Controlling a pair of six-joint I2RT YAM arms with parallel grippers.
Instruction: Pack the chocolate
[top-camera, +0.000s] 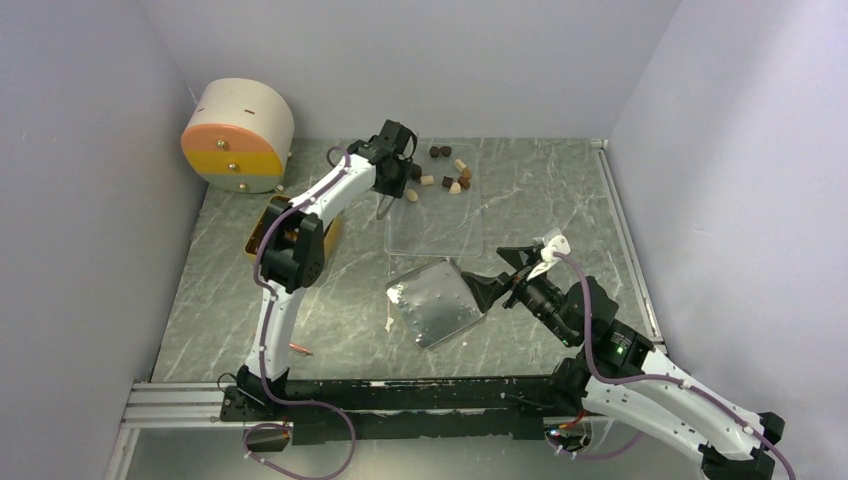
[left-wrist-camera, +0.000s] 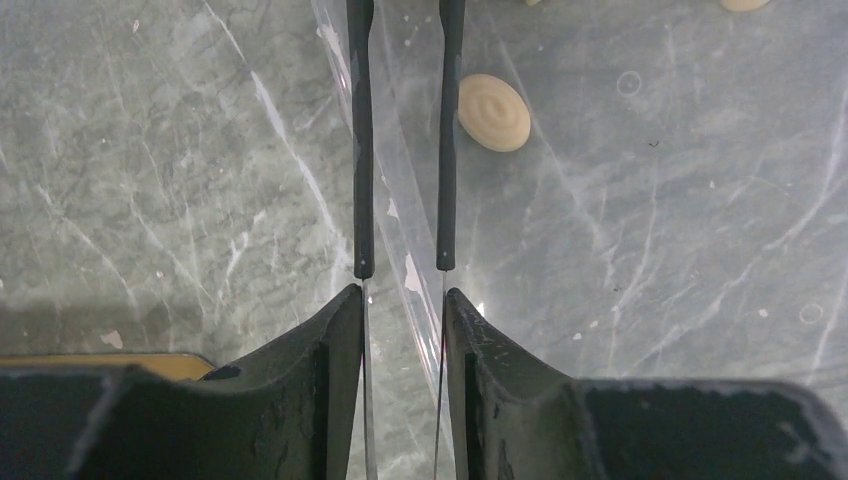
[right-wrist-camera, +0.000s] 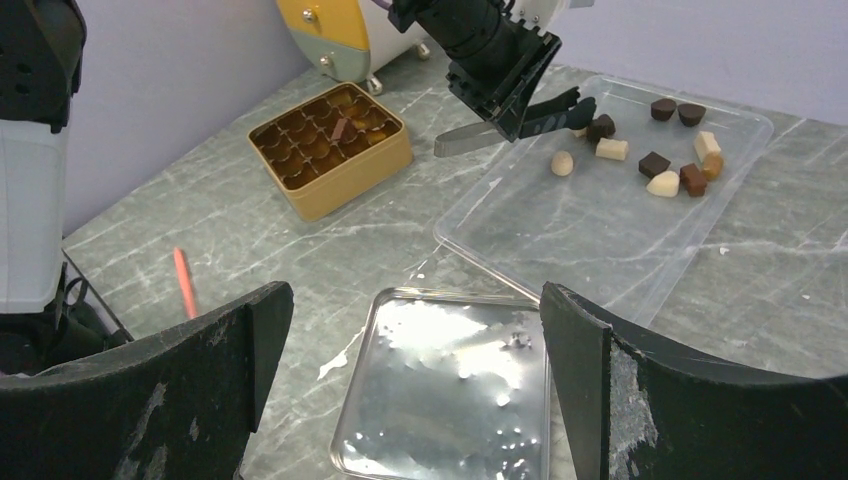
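Several chocolates in dark, brown and cream shapes lie in the clear tray (right-wrist-camera: 620, 250) at the back. My left gripper, holding tweezers with long dark tips, is part open over the tray's left edge, nothing seen between the tips; an oval cream chocolate (left-wrist-camera: 494, 112) lies just right of them. A gold box (right-wrist-camera: 350, 175) with a brown compartment insert stands on the left, partly under the left arm in the top view. My right gripper (top-camera: 500, 271) stands open at the front right, with nothing between its fingers.
A metal tray (right-wrist-camera: 440, 390) lies in front of the clear tray. A striped drum-shaped cabinet (top-camera: 237, 135) stands at the back left, and an orange stick (right-wrist-camera: 185, 282) lies at the front left. The table's right side is fairly clear.
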